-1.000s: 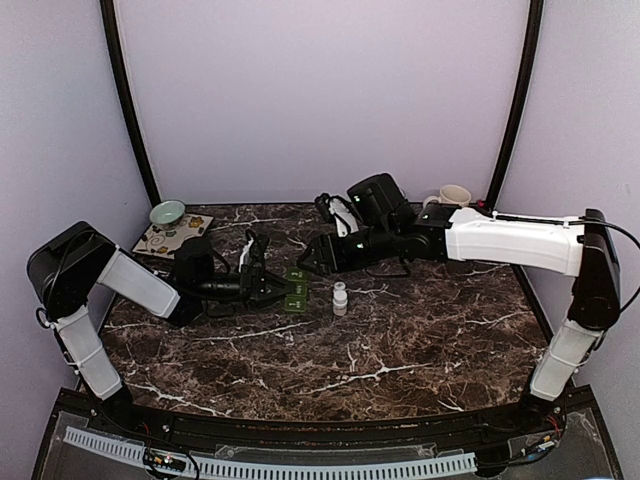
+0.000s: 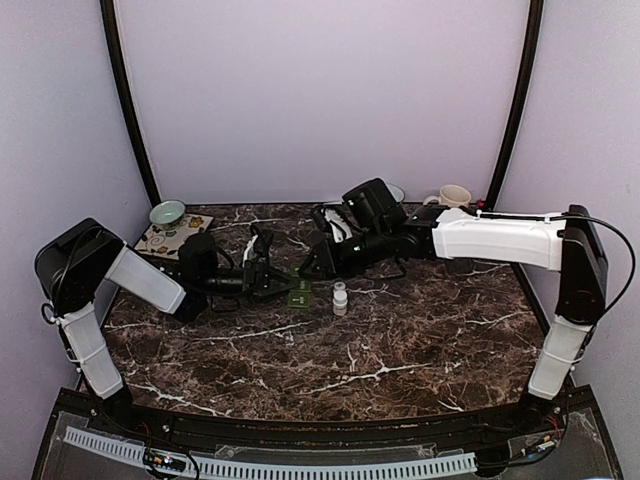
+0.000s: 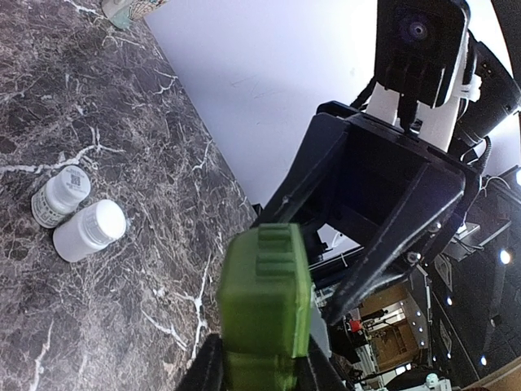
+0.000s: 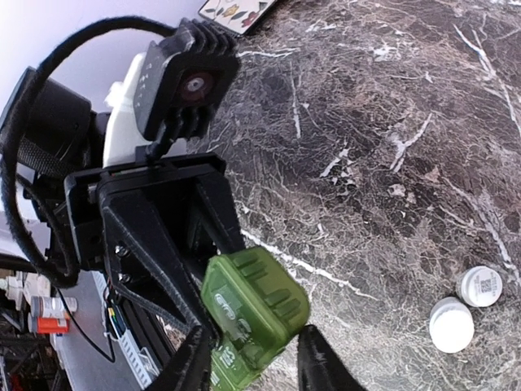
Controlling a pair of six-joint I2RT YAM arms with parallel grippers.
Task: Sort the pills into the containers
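A green pill box [image 2: 299,299] with lettered lids is held above the marble table. My left gripper [image 2: 279,284] is shut on it from the left. In the left wrist view the box [image 3: 264,297] rises end-on from between that gripper's fingers. My right gripper [image 2: 317,264] reaches in from the right, its fingers parted close around the far part of the box. From the right wrist view, the box [image 4: 252,297] appears just ahead of its dark fingertips [image 4: 313,358]; whether they touch it I cannot tell. No loose pills are visible.
Two white bottles stand close together near the grippers: one white bottle [image 4: 451,325] and a smaller-looking bottle [image 4: 481,287]. A pale green bowl [image 2: 167,212] sits back left by a patterned mat [image 2: 172,236]; a mug [image 2: 454,195] stands back right. The table's front is clear.
Over the last second the left gripper and box moved slightly right. My right gripper came down and left over the box.
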